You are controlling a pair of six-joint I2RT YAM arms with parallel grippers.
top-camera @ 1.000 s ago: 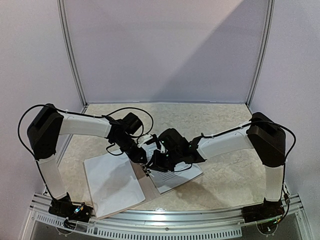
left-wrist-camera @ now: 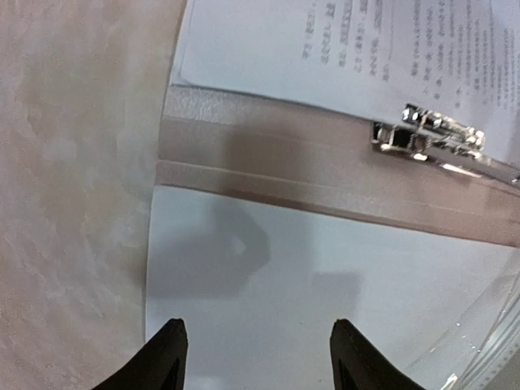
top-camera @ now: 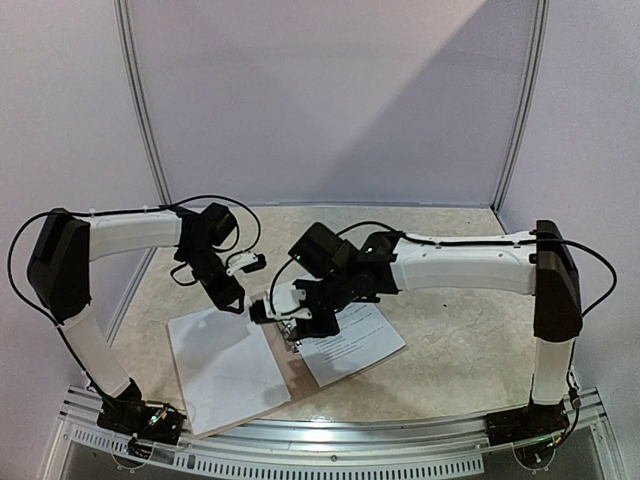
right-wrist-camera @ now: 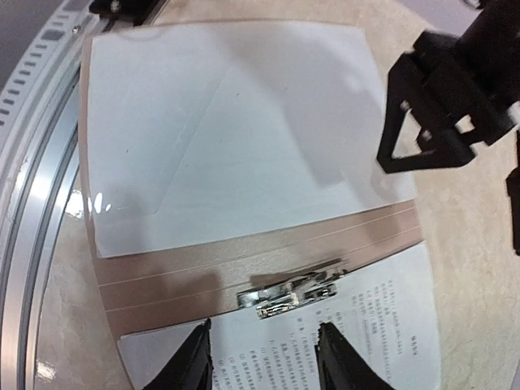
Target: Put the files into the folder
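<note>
An open folder (top-camera: 298, 378) lies on the table, a blank white sheet (top-camera: 225, 365) on its left half and printed pages (top-camera: 350, 340) on its right. A metal clip (right-wrist-camera: 288, 292) sits along the spine at the edge of the printed pages. My left gripper is open above the blank side, nothing between its fingers. My right gripper hangs over the printed pages near the clip, fingers apart with nothing seen between them. In the top view the right arm partly hides the clip.
A metal rail (top-camera: 350, 430) runs along the table's front edge. The bare table (top-camera: 470, 350) is clear at the right and at the back. Both arms are close together over the folder.
Both grippers have risen from near the clip and moved left, the left one farther toward the back left of the folder. The folder and pages lie as before.
</note>
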